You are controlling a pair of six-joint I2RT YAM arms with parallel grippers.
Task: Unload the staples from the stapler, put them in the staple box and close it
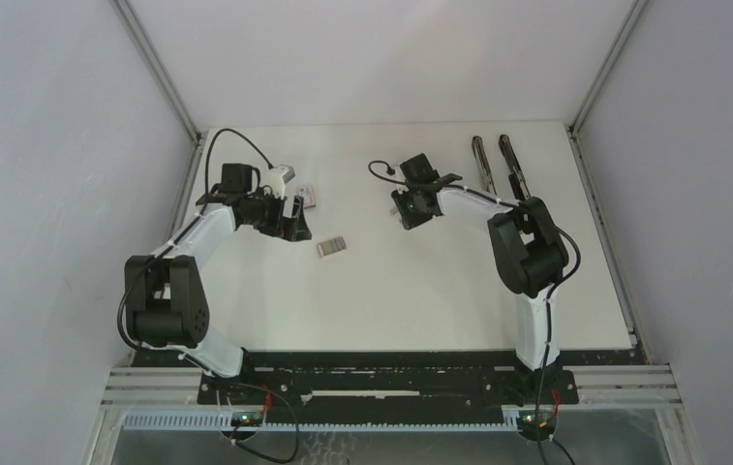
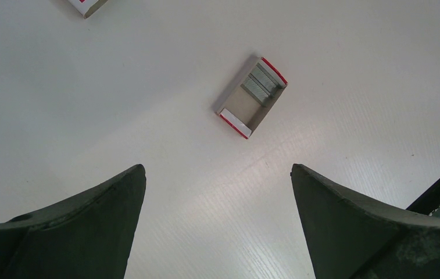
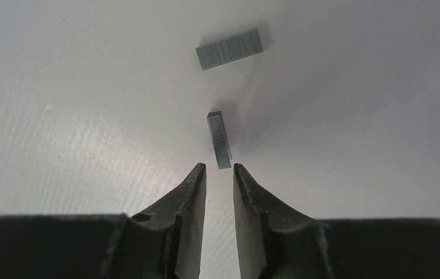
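Observation:
In the right wrist view a narrow staple strip [image 3: 219,139] lies on the table just ahead of my right gripper. Its fingers are part open, with the near end of the strip between their tips. Farther off lies a wider staple block [image 3: 229,49]. The left wrist view has my left gripper wide open and empty. Ahead of it sits an open staple box [image 2: 252,97] with staple strips in its far end and bare floor in its near end. Two long dark metallic objects, apparently the stapler, lie at the back right: one part [image 1: 483,163] and another [image 1: 513,165].
A small red-and-white box [image 1: 307,196] rests beside the left gripper. In the top view the open box [image 1: 331,247] stands between the two arms. The front middle of the table [image 1: 381,300] is clear.

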